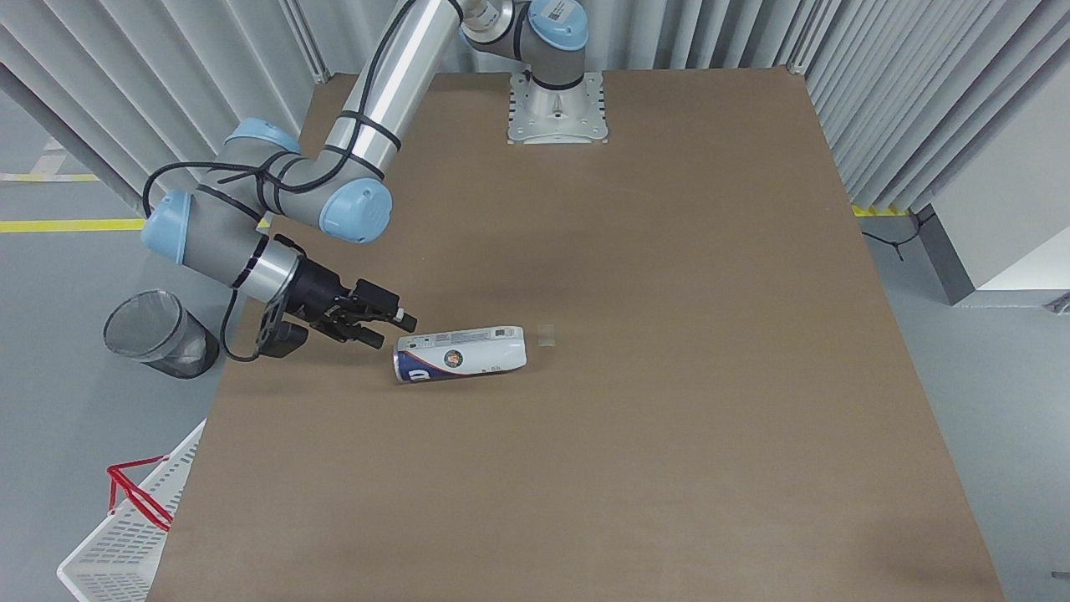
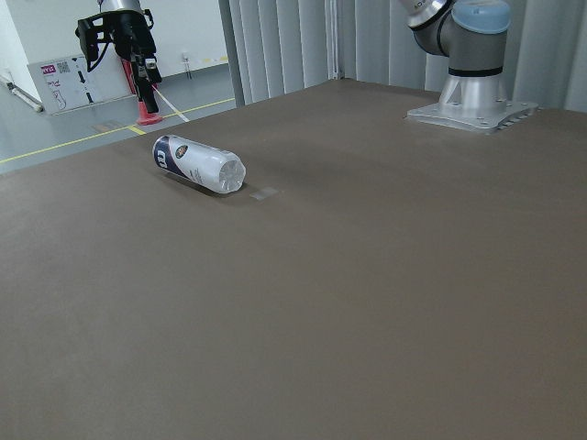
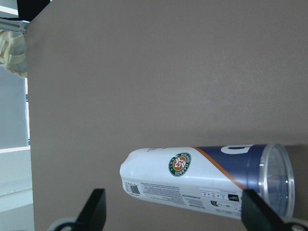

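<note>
A white and navy tube-shaped can (image 1: 459, 353) with a clear end lies on its side on the brown table (image 1: 702, 401). The gripper (image 1: 391, 327) hangs above the table just left of and behind the can, apart from it. The can (image 2: 198, 165) also shows in the left camera view, with the gripper (image 2: 147, 92) above and beyond it. In the wrist view the can (image 3: 202, 180) lies below the fingers, which are spread wide with nothing held between them.
Off the table's left side on the floor are a dark mesh bin (image 1: 165, 336) and a white basket (image 1: 125, 552) with red handles. The robot base (image 1: 557, 120) stands at the back. Most of the table is bare.
</note>
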